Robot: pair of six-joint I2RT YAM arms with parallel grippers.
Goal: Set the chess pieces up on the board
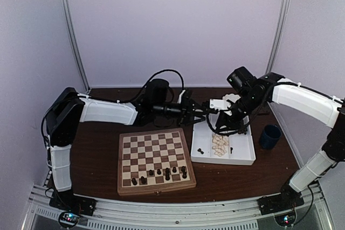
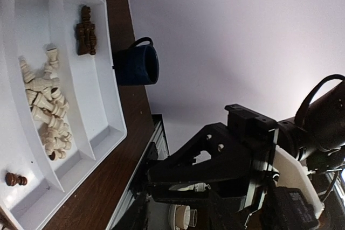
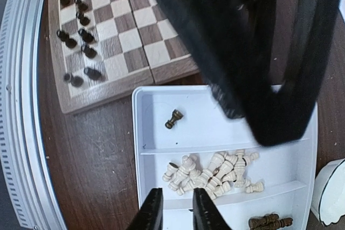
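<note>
A loose dark chess piece point(image 3: 173, 118) lies on its side in the tray's wide compartment, clear of both grippers. Over the tray point(image 1: 245, 154) the two grippers nearly meet. The left gripper is open, no piece visible between its fingers. In the right wrist view the right gripper shows its fingertips a little apart, with pale tray floor between them and no held piece visible; its grip is unclear. Several dark pieces stand along the near side of the chessboard point(image 1: 132, 187). White pieces point(image 2: 46, 106) fill the middle compartment.
Dark pieces point(image 2: 86, 33) lie in the tray's right compartment. A blue mug point(image 1: 270, 136) stands right of the tray. In the right wrist view, the left gripper's large black fingers point(image 3: 264, 95) cover part of the board and tray. The board's far half is bare.
</note>
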